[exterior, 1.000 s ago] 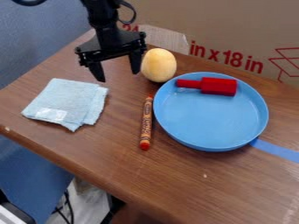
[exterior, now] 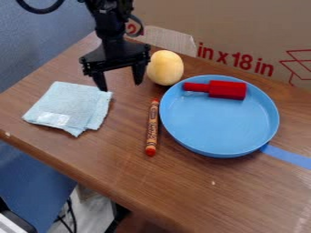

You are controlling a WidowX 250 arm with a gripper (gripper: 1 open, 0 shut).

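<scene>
My black gripper point(exterior: 120, 78) is low over the wooden table at the upper left, its two fingers apart with nothing seen between them. It is just left of a pale yellow rounded object point(exterior: 165, 69). A folded light blue cloth point(exterior: 69, 108) lies to its lower left. An orange crayon-like stick point(exterior: 152, 128) lies left of a blue plate point(exterior: 220, 127), which holds a red object point(exterior: 219, 89) at its back.
A cardboard box point(exterior: 245, 32) stands along the back. Blue tape point(exterior: 285, 156) lies right of the plate. The table's left edge drops away beside the cloth. The front right of the table point(exterior: 231, 196) is bare.
My gripper and arm have shifted slightly down over the last second. The objects on the table have not visibly moved.
</scene>
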